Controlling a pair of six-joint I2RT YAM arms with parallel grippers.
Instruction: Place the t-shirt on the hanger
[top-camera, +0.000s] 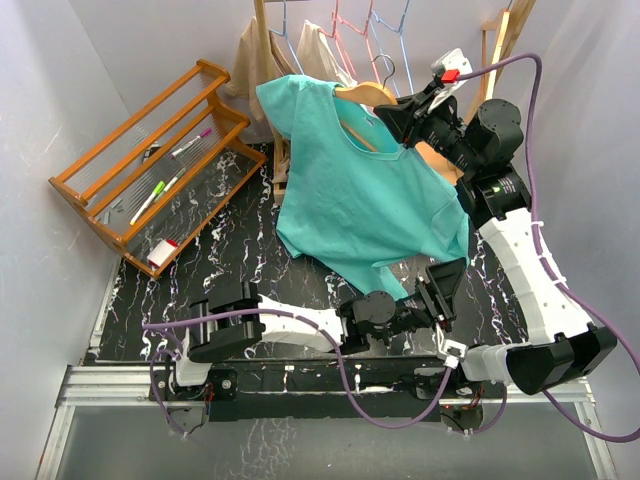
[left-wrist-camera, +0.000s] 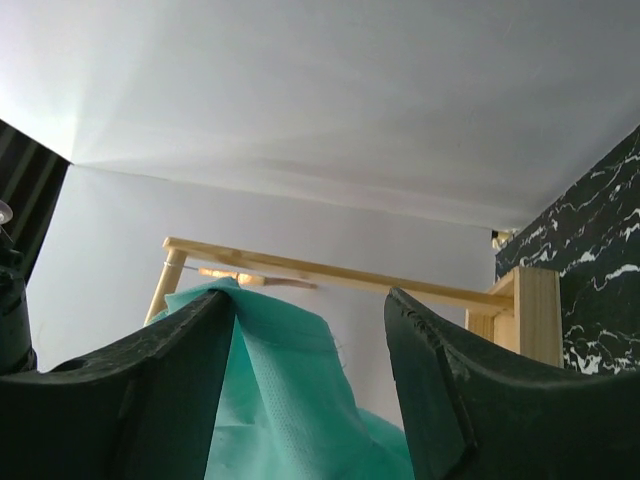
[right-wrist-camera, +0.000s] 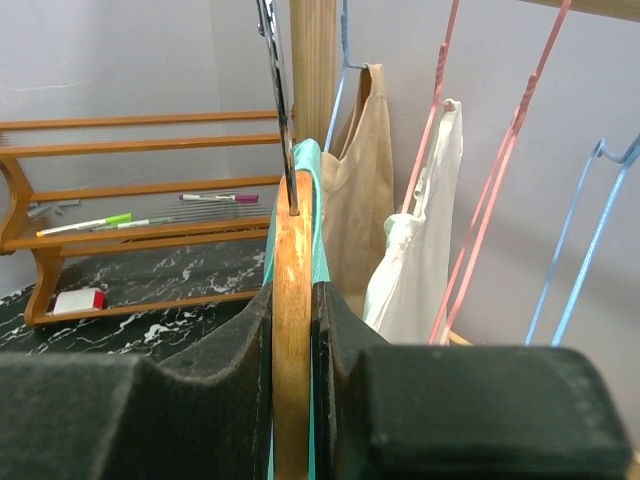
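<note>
The teal t-shirt (top-camera: 355, 200) hangs draped on a wooden hanger (top-camera: 360, 93), with the hanger's lower bar showing in its collar opening. My right gripper (top-camera: 395, 115) is shut on the hanger near its hook; in the right wrist view the hanger (right-wrist-camera: 292, 250) stands edge-on between the fingers, teal cloth beside it. My left gripper (top-camera: 440, 290) stands open at the shirt's lower right hem. In the left wrist view the teal cloth (left-wrist-camera: 290, 390) lies between and beyond the open fingers; whether it touches them I cannot tell.
A wooden rack with coloured hangers (right-wrist-camera: 505, 150) and hanging beige (right-wrist-camera: 355, 180) and white garments is at the back. A wooden shelf (top-camera: 130, 180) with pens stands at the left. The dark marble surface (top-camera: 230, 280) is partly clear.
</note>
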